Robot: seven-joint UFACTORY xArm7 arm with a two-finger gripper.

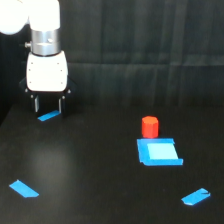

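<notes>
A small red block (150,127) stands on the dark table at the right of centre. Just in front of it lies a pale square patch (162,151) bordered with blue tape. My white arm (47,72) is at the back left, and its gripper (48,104) hangs low there, far from the red block. Two dark fingers seem to stand apart with no object visible between them.
Strips of blue tape lie at the front left (24,188), at the front right (196,197) and under the gripper. A dark curtain (140,60) closes off the back. The table's middle is clear.
</notes>
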